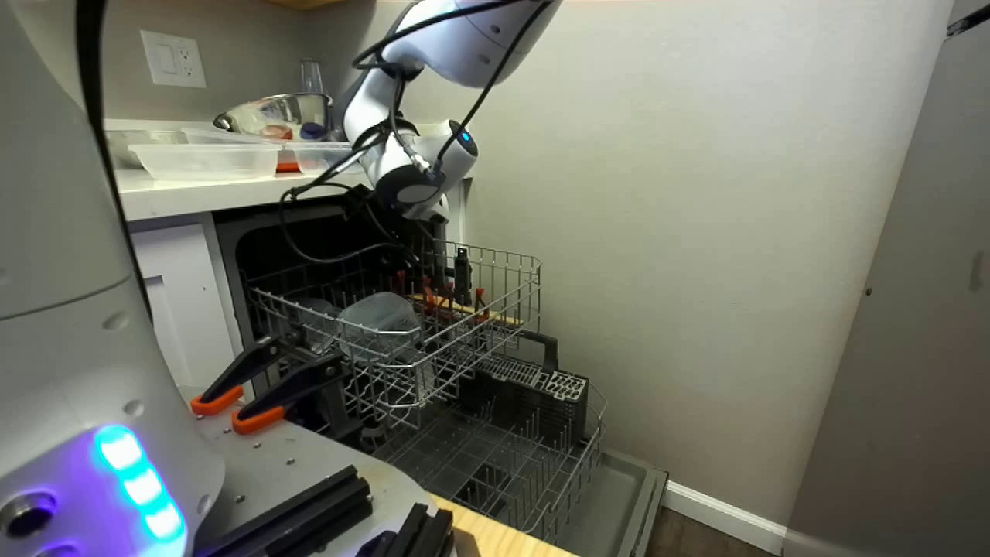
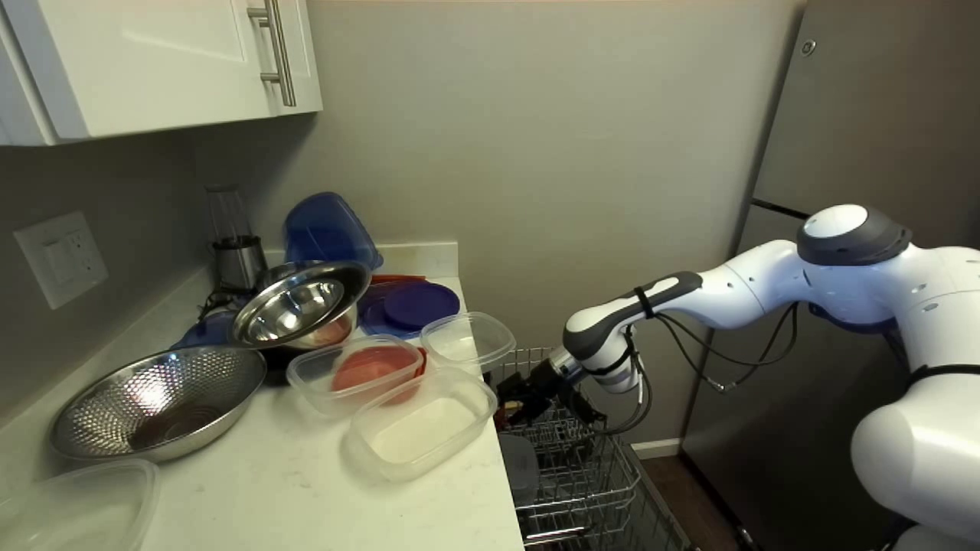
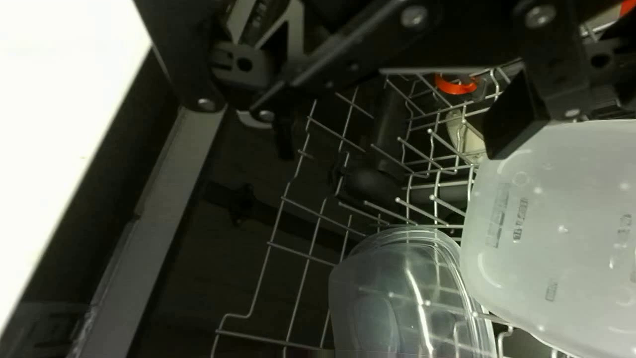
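My gripper is open, its two fingers spread wide with nothing showing between them. In the second exterior view, the gripper (image 2: 530,395) is beside the counter's end, over the dishwasher's upper rack (image 2: 579,505). A frosted plastic container (image 3: 554,238) lies bottom up in this rack, close to the right finger in the wrist view. Beside it leans a clear container (image 3: 405,292). From the first exterior view, the frosted container (image 1: 380,320) shows in the middle of the upper rack (image 1: 413,371); the fingertips are hard to make out there against the dark interior.
The counter (image 2: 303,496) edge runs close to the gripper. On it stand clear containers (image 2: 423,427), a colander (image 2: 165,404), metal bowls (image 2: 298,308) and blue lids (image 2: 420,304). Red-handled utensils (image 1: 445,299) lie in the rack. The lower rack (image 1: 501,473) is pulled out, with a cutlery basket (image 1: 529,394).
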